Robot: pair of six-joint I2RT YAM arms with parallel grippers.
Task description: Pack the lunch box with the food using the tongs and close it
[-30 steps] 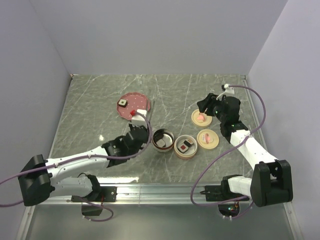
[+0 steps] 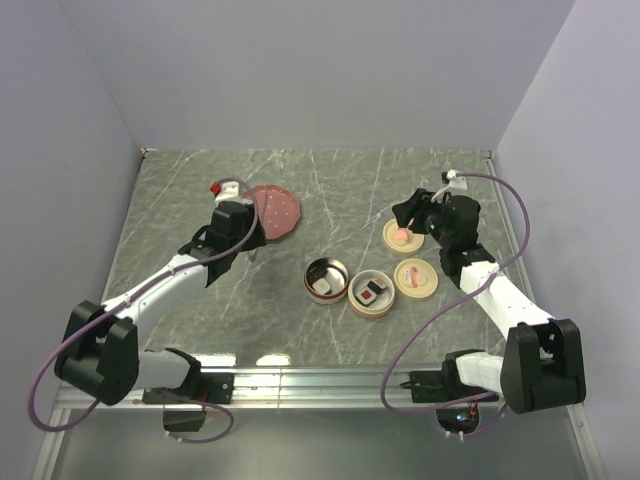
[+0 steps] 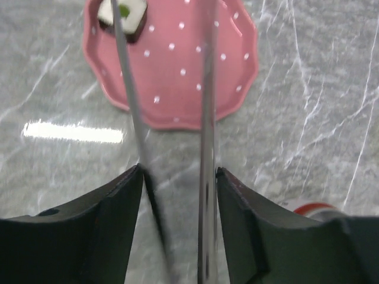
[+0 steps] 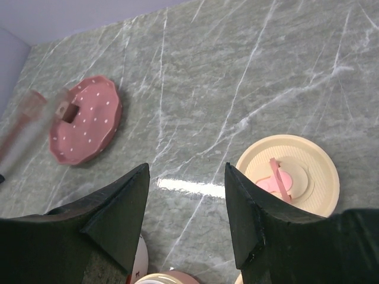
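Note:
My left gripper (image 2: 250, 222) is over the pink scalloped plate (image 2: 282, 205); in the left wrist view it holds long, blurred metal tongs that reach past a dark food block with a white top (image 3: 123, 15) on that plate. Two lunch box containers, one dark inside (image 2: 327, 262) and one pale with small blocks (image 2: 371, 310), sit at the middle front. Two cream lids (image 2: 420, 287) (image 4: 317, 177) with pink latches lie to their right. My right gripper stands open and empty above the upper lid.
Grey marble table (image 2: 340, 190) is clear at the back middle and front left. Walls border the back and sides, and a metal rail runs along the front edge.
The right arm is still.

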